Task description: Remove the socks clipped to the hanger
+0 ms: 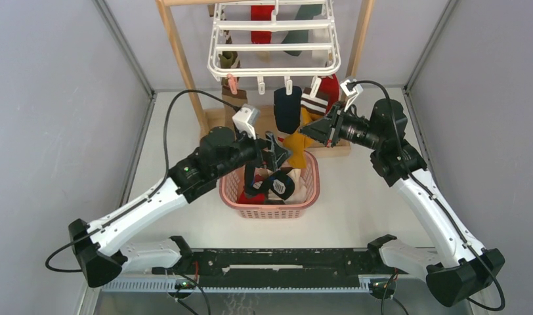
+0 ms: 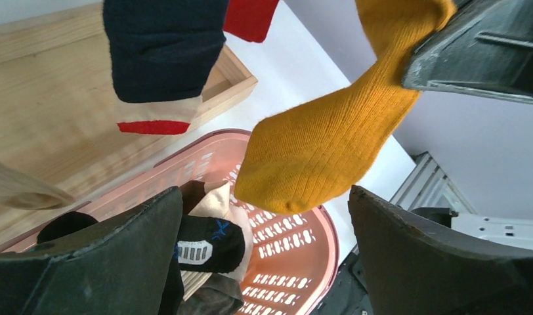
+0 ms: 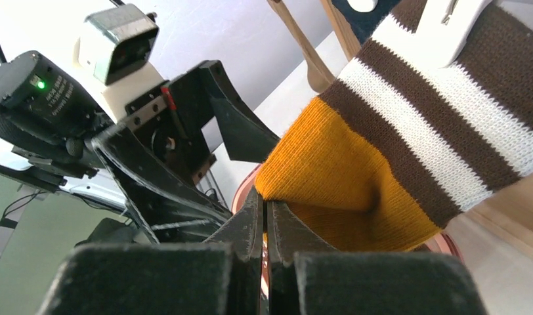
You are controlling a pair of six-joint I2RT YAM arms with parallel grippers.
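A mustard sock (image 1: 297, 146) with a brown-and-white striped cuff (image 3: 441, 125) hangs from a white clip (image 3: 449, 29) on the white hanger (image 1: 274, 71). My right gripper is shut, with the edge of the sock pinched at its fingertips; the cloth bends toward it in the left wrist view. From the left, my open left gripper (image 1: 281, 147) reaches close to the sock's lower end. In the left wrist view the sock's toe hangs beyond and above the gap between the left fingers, with no cloth seen gripped there.
Below stands the pink basket (image 1: 270, 210) with several socks inside. A navy sock (image 1: 287, 108) hangs just left of the mustard one, a brown sock (image 1: 235, 96) further left, a red sock (image 1: 330, 88) behind. The hanger's wooden stand (image 1: 177, 52) frames them.
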